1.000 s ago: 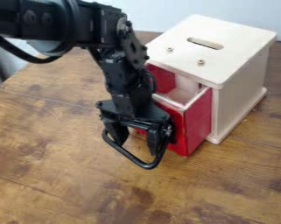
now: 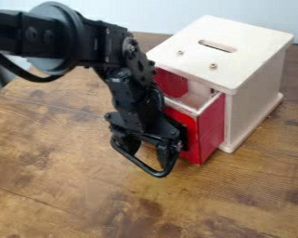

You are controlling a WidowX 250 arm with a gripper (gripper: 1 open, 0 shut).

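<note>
A pale wooden box (image 2: 251, 74) with a slot and two small knobs on top stands at the right. A red drawer front (image 2: 207, 125) sticks out from its front left, with a pale inner rim and more red visible behind. My black gripper (image 2: 158, 149) is low, right against the left of the red front, partly covering it. Its fingertips are dark and overlapping from this angle, so I cannot see whether anything is between them.
The wooden table (image 2: 52, 177) is bare to the left and in front of the box. A white wall runs along the back.
The arm and gripper have shifted very slightly; the box and red front look the same.
</note>
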